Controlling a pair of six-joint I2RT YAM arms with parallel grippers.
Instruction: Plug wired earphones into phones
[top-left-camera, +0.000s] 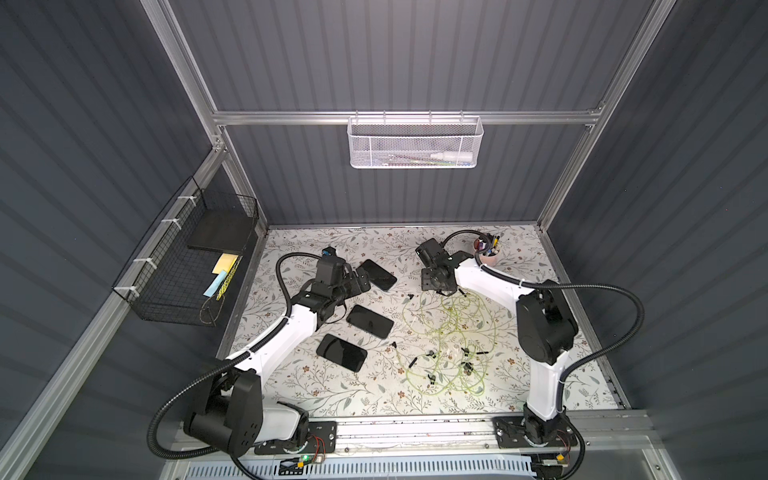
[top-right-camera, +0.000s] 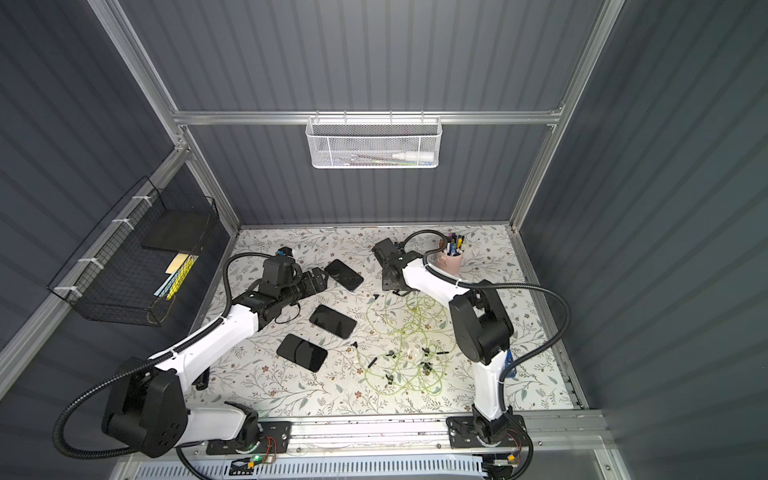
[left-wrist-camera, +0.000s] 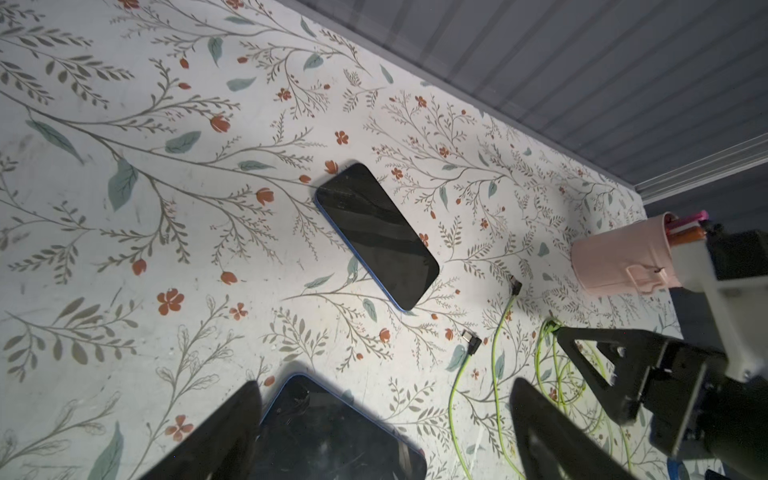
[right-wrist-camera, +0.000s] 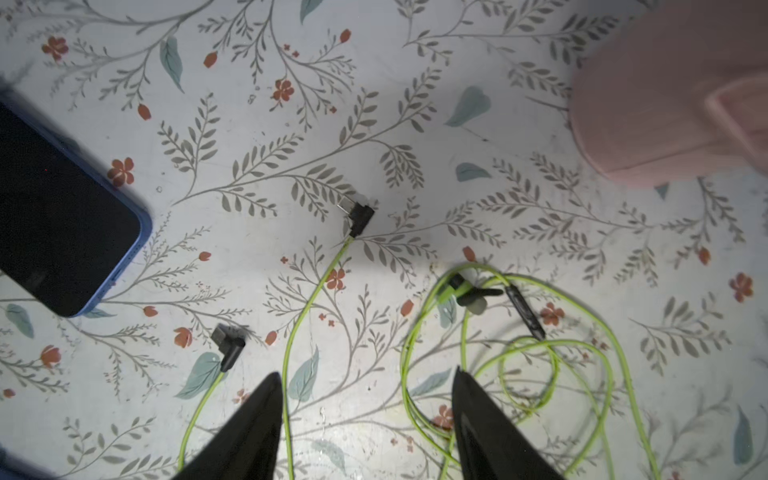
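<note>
Three dark phones lie flat on the left half of the table: the far phone (top-left-camera: 377, 275), the middle phone (top-left-camera: 370, 321) and the near phone (top-left-camera: 341, 353). Green-corded earphones (top-left-camera: 448, 324) are spread in loose tangles on the right half. Two angled black plugs, one plug (right-wrist-camera: 361, 216) and another plug (right-wrist-camera: 230, 347), lie on the table ahead of my right gripper. That gripper is over the far end of the cords, its fingers apart with nothing between them. My left gripper, open and empty, hovers left of the far phone.
A pink pen cup (top-right-camera: 450, 264) stands just behind the right arm. A wire basket (top-left-camera: 180, 264) hangs on the left wall, and a white mesh basket (top-left-camera: 414, 144) on the back wall. The table's far left is clear.
</note>
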